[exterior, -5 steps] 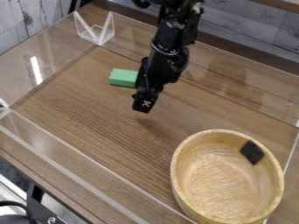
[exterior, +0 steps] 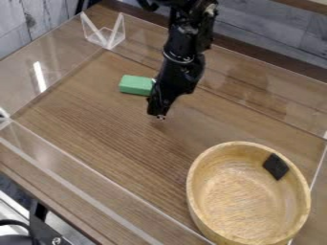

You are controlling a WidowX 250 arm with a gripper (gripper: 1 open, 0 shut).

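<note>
The black robot arm reaches down from the top centre to its gripper [exterior: 161, 103], low over the wooden table [exterior: 102, 144]. A green block [exterior: 136, 84] lies just left of the gripper, partly behind it. I cannot make out clearly whether the fingers are apart or what, if anything, is between them.
A large tan round container [exterior: 246, 207] with a dark patch [exterior: 273, 166] on its rim fills the lower right. Clear plastic pieces stand at the top left and left edge. The middle and lower left of the table are bare.
The gripper has shifted slightly, and its fingertips look closer together than a second ago. The green block and container look unmoved.
</note>
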